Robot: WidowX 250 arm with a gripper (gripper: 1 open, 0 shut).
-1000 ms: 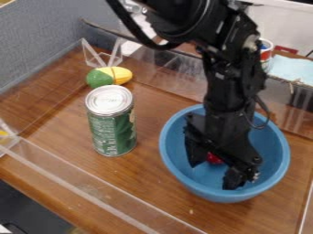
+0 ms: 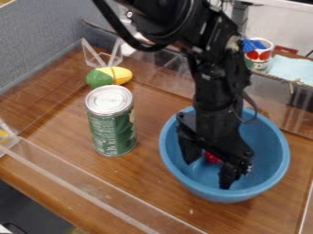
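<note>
My black gripper (image 2: 218, 163) reaches down into a blue bowl (image 2: 258, 176) on the right of the wooden surface, its fingers open around or just above a small red object (image 2: 210, 157), which is mostly hidden by them. A green tin can (image 2: 112, 128) stands upright to the left of the bowl.
A yellow and green toy (image 2: 110, 75) lies at the back left. A red and white cup (image 2: 258, 57) stands at the back right. Clear plastic walls border the surface, with bare wood (image 2: 68, 119) at the left.
The arm and gripper have shifted slightly to the left within the bowl. The other things look unmoved.
</note>
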